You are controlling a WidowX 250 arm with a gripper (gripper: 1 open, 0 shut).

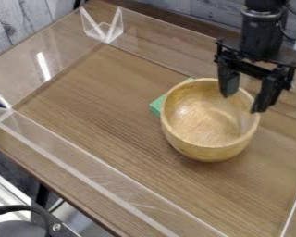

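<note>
My gripper (255, 85) hangs from the black arm at the upper right, over the far rim of a wooden bowl (210, 133), with its fingers spread open. Nothing clearly shows between them. A green object (162, 104) lies beside the bowl's left side, partly hidden behind it.
A clear angular container (103, 24) stands at the upper left of the wooden table (77, 120). The table's left and front are mostly clear. Black cables (21, 222) lie at the bottom left corner.
</note>
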